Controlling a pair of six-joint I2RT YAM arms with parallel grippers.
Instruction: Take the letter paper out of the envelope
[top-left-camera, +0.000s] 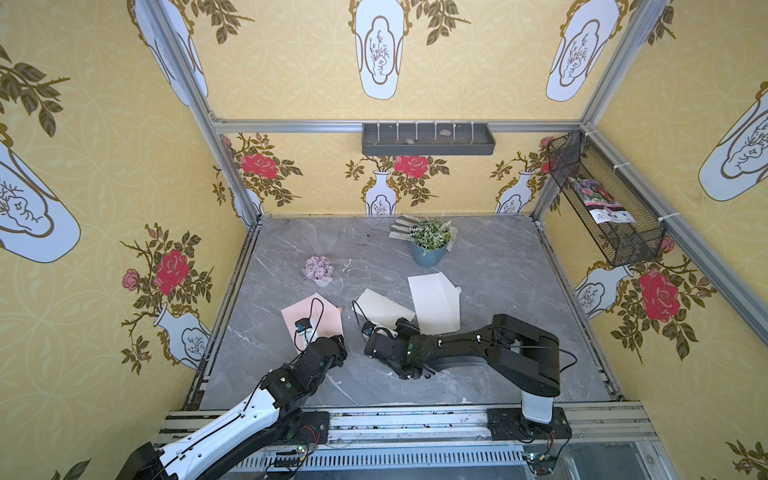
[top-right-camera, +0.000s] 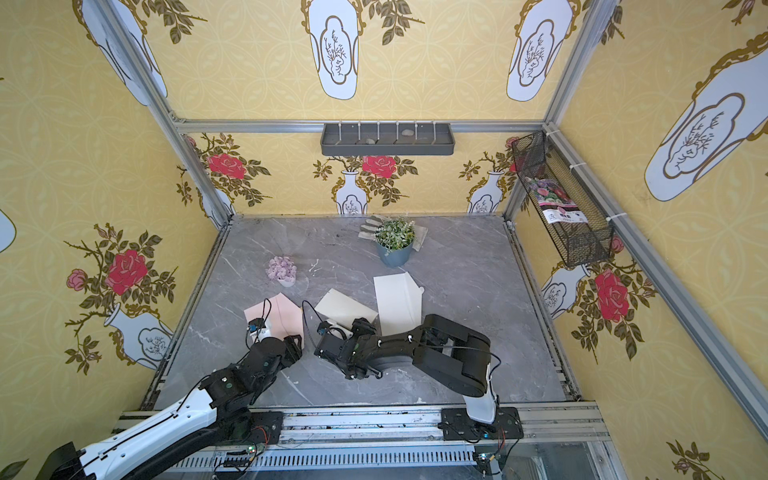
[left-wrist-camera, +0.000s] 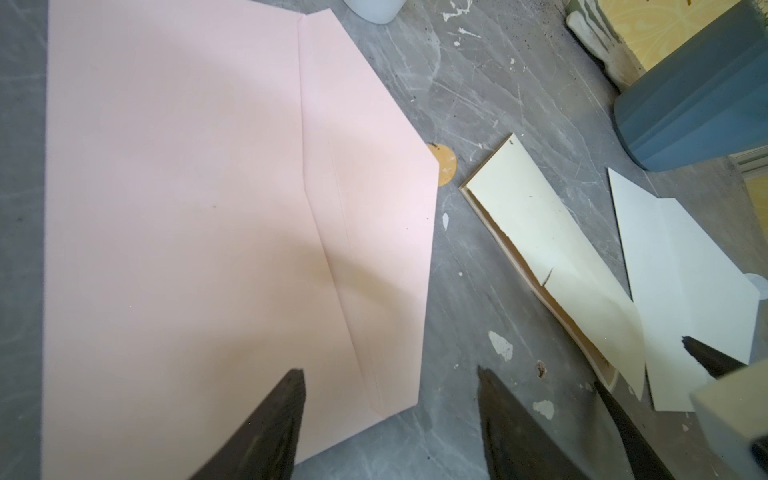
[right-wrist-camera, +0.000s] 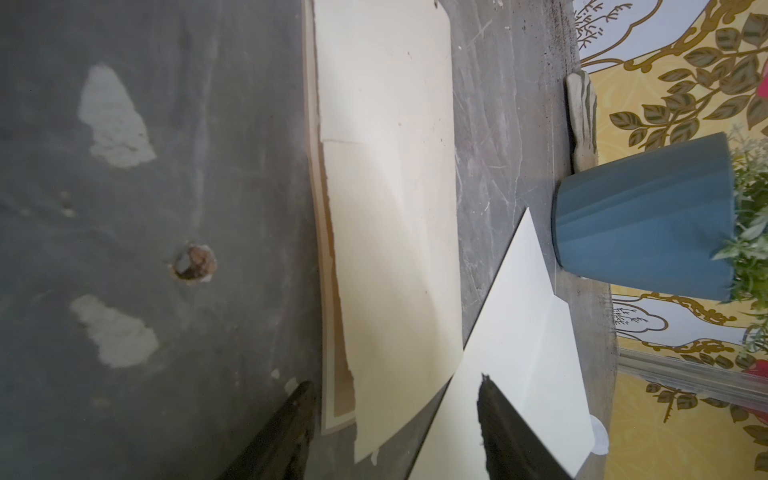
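A pink envelope (left-wrist-camera: 192, 200) with a flap lies flat on the table, filling much of the left wrist view. My left gripper hangs over its near right part, fingers apart with nothing between them. A cream envelope (right-wrist-camera: 392, 240), its torn long edge open along one side, lies before my right gripper, which stands open at its near end, holding nothing. A white envelope (right-wrist-camera: 520, 360) lies right of the cream one.
A blue plant pot (top-left-camera: 429, 254) stands at the back, a small purple flower pot (top-left-camera: 318, 270) back left. A wire basket (top-left-camera: 608, 204) hangs on the right wall. The table's sides are clear.
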